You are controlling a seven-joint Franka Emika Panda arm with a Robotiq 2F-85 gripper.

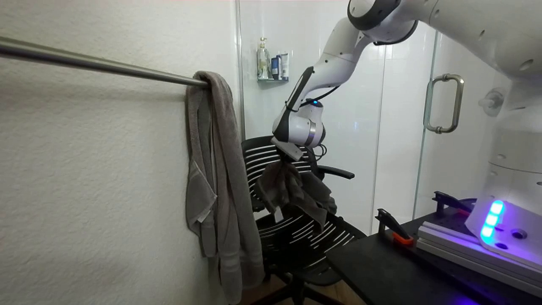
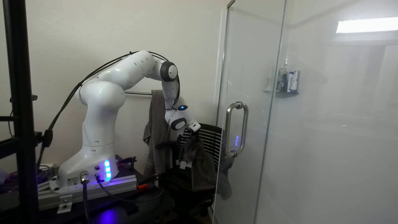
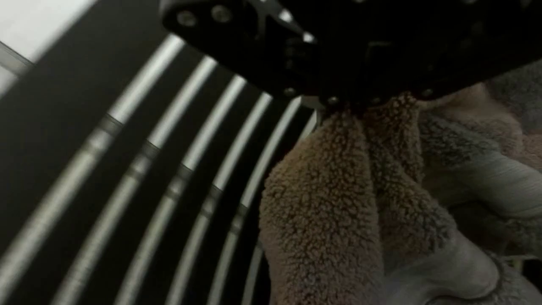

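Note:
My gripper is shut on a bunched fold of a dark grey-brown towel, just in front of the chair's slatted backrest. From the grip the towel hangs down over the seat of the black chair, a white tag showing at its lower edge. Seen from the wrist, the fluffy towel spreads out below the dark gripper body, which hides the fingertips. In the second exterior view the towel droops below the gripper; whether its far end rests on the seat is hard to tell.
A grey towel hangs over a metal wall bar left of the chair. A black table with clamps stands at the right. Behind are a glass shower door with a handle and a small shelf of bottles.

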